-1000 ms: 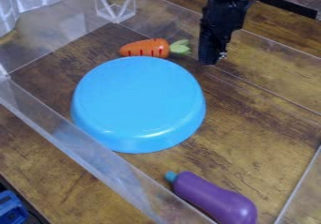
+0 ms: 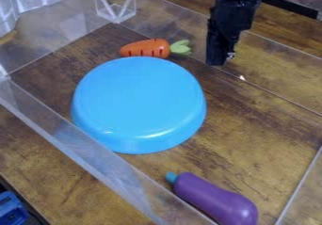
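Note:
A dark gripper (image 2: 221,55) hangs at the top of the view, just right of an orange toy carrot (image 2: 146,48) with a pale green top, apart from it; it looks shut, with nothing visible between its fingers. A large blue disc (image 2: 138,102), like an upturned plate or lid, covers the middle left of the wooden floor of the enclosure. A purple toy eggplant (image 2: 217,200) lies at the bottom right.
Clear plastic walls (image 2: 51,125) edge the work area. A small blue object (image 2: 10,208) is outside it at the bottom left. The wooden floor right of the disc is largely bare.
The gripper has shifted very slightly near the back; the carrot, disc and eggplant have not moved.

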